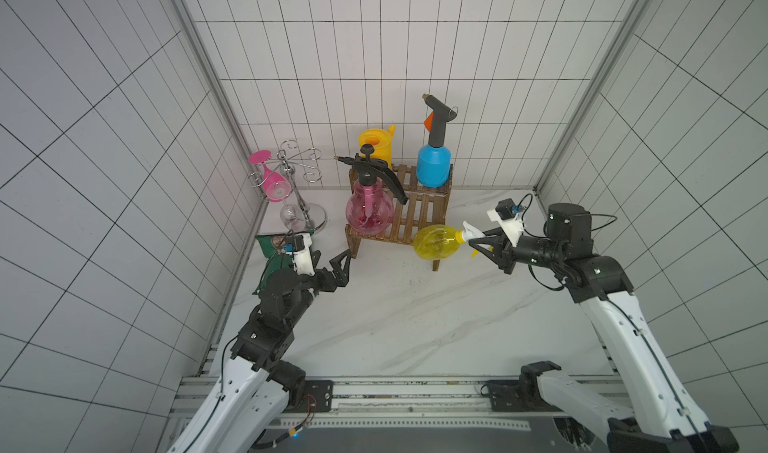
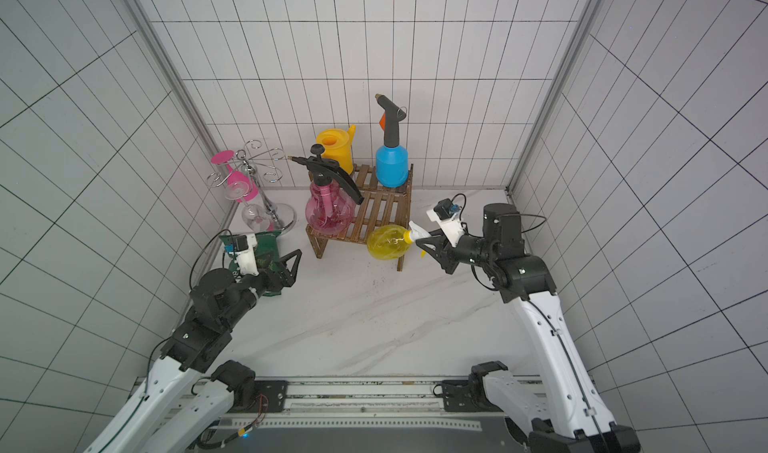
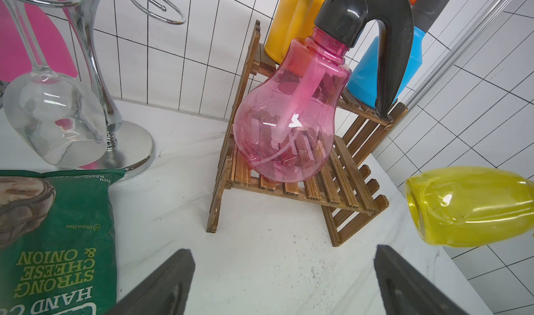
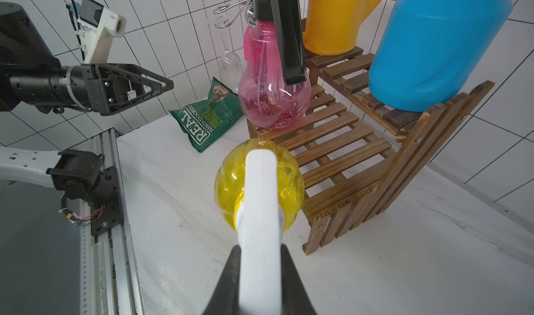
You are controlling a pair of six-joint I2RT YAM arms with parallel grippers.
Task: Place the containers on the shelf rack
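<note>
My right gripper (image 1: 480, 247) is shut on the white spray head (image 4: 260, 203) of a yellow see-through spray bottle (image 1: 437, 242). The bottle lies tilted on its side in the air, its round body pointing left, by the front right corner of the slatted wooden shelf (image 1: 420, 213). In the right wrist view its body (image 4: 225, 187) shows beyond the white head, in front of the lower tier. My left gripper stands open and empty, left of the shelf's front.
On the lower tier, a pink bottle sprayer (image 1: 369, 213) stands at the left; slats to its right are bare. A yellow can (image 1: 380, 142) and a blue sprayer (image 1: 433, 167) occupy the upper tier. Left are a glass rack (image 1: 308, 217) and green bag (image 3: 61, 242).
</note>
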